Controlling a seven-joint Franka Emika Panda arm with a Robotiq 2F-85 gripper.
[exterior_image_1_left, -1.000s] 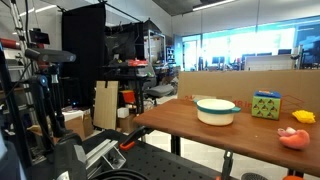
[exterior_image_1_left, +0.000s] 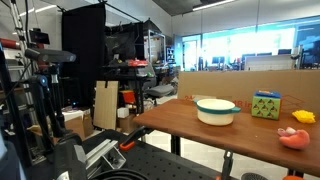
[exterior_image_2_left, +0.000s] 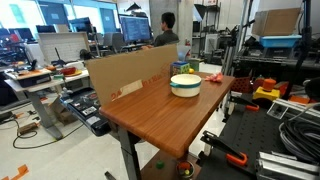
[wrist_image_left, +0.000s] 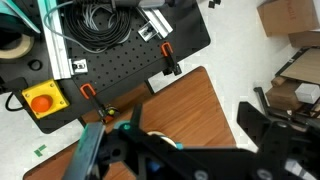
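A white bowl with a teal band (exterior_image_1_left: 217, 117) rests on the brown wooden table (exterior_image_1_left: 178, 122). To its right are a green box-like thing with a blue top (exterior_image_1_left: 266, 107), a small yellow object (exterior_image_1_left: 303, 117) and a pink lumpy object (exterior_image_1_left: 294, 138). From the second exterior side, the bowl (exterior_image_2_left: 185, 90) appears near the table's far end. In the wrist view my gripper is open, its dark fingers spread apart over the table's edge. A pale, teal-edged rim, probably the bowl's, is partly hidden behind the gripper. Neither exterior view clearly shows the gripper.
An upright tan panel (exterior_image_2_left: 135, 78) borders one side of the table. Beside the table, a black base surface (wrist_image_left: 120, 62) carries coiled cables, clamps and a yellow box with a red button (wrist_image_left: 43, 99). The near part of the tabletop (exterior_image_2_left: 165, 120) is bare.
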